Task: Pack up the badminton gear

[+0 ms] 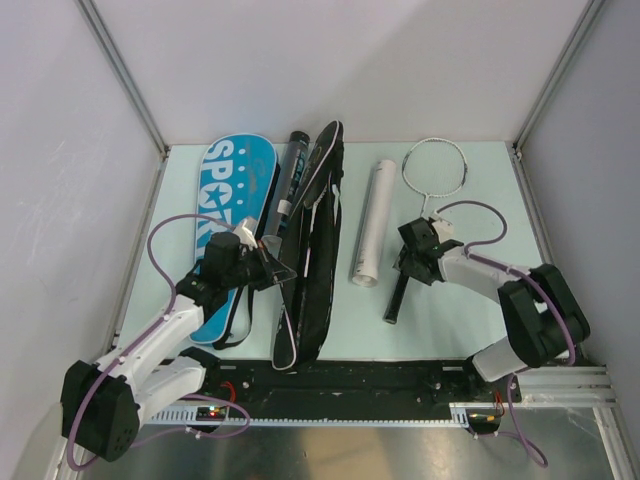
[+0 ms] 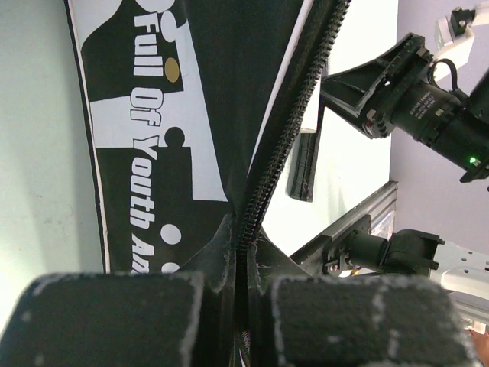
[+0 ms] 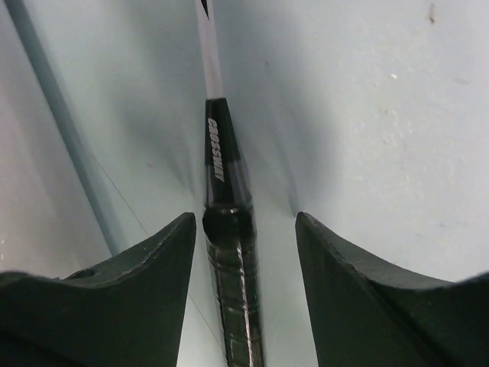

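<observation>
My left gripper is shut on the zipped edge of the long black bag, which stands open in the top view; the zip runs between its fingers in the left wrist view. My right gripper stands open over the racket handle, one finger either side, apparently not closed on it. The racket's round head lies toward the back right.
A white shuttlecock tube lies between bag and racket. A dark tube and a blue bag lie at the left. The board is clear at the front right.
</observation>
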